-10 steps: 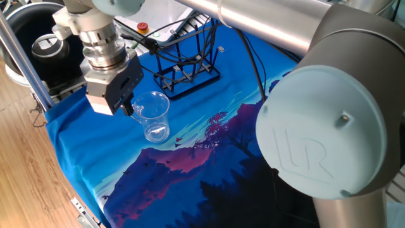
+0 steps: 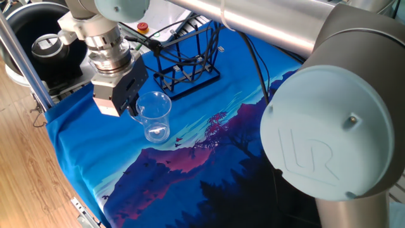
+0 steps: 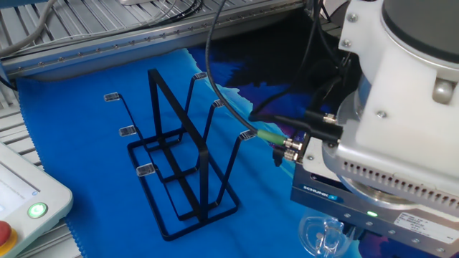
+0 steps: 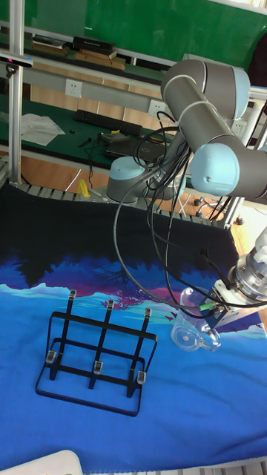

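A clear, empty cup point(image 2: 154, 114) with a side handle is on the blue cloth in exterior view 1. My gripper point(image 2: 133, 110) is beside it, its dark fingertips at the handle side. Whether they touch or enclose the handle cannot be made out, nor whether they are open or shut. In exterior view 2 the cup point(image 3: 323, 235) shows partly below the gripper body, and the fingers are hidden. From the front, in exterior view 3, the cup point(image 4: 190, 335) appears next to the gripper housing, right of a black wire rack point(image 4: 90, 388).
The rack point(image 3: 179, 161) stands on the cloth with upright prongs and a tall central hoop, clear of the cup. Cables hang from the arm across exterior view 1. A control panel with a red button point(image 2: 143, 27) lies behind. Open cloth lies in front of the cup.
My gripper has shifted slightly right and down in exterior view 1, with its fingertips closer to the handle. The cup's rim has moved a little right; its base looks nearly unchanged.
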